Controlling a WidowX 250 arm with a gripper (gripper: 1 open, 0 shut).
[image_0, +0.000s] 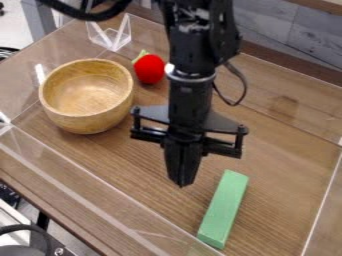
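My black gripper (183, 172) hangs point-down over the middle of the wooden table, its narrow tip closed with nothing seen in it. A flat light-green bar (223, 208) lies to the lower right of it. To the upper left is a tan wooden bowl (70, 105), empty. A red tomato-like object (150, 70) with a green top sits behind the bowl, left of the arm.
A clear plastic item (110, 36) stands at the back left. Bare table (294, 160) fills the right side. A grey backboard (294, 40) runs along the back, and dark cables lie at the lower left edge.
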